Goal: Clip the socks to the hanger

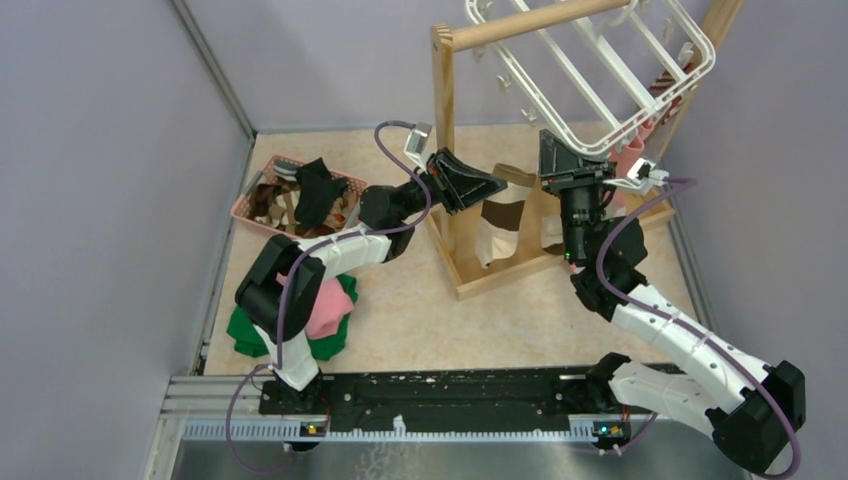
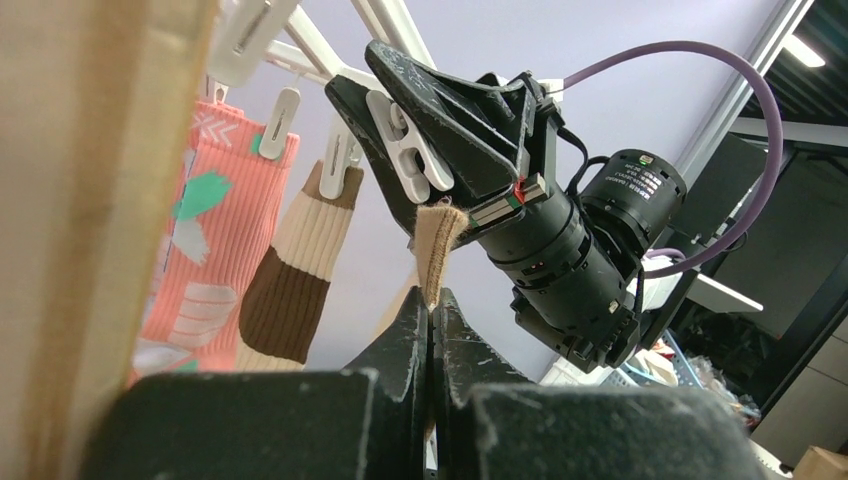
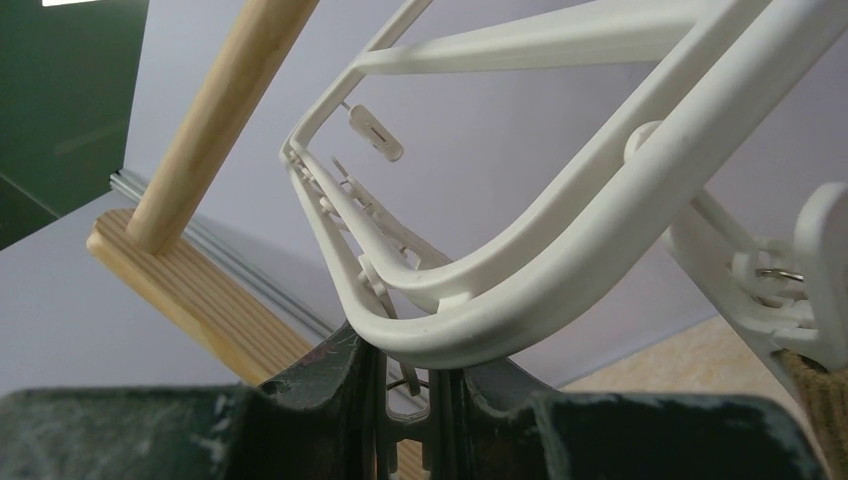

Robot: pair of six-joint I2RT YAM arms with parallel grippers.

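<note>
My left gripper (image 1: 495,185) is shut on the cuff of a striped sock (image 1: 505,215), whose beige top (image 2: 435,240) stands up from between the fingertips in the left wrist view. My right gripper (image 1: 550,150) is shut on a white clip (image 2: 405,145) under the hanger's front bar (image 3: 520,320), just right of and above the sock. On the hanger, a pink sock (image 2: 225,250) and a brown-and-beige sock (image 2: 295,270) hang from clips.
A wooden stand (image 1: 443,90) carries the hanger. A pink basket of socks (image 1: 245,210) sits at the left, with pink and green cloths (image 1: 325,310) in front of it. The table's front middle is clear.
</note>
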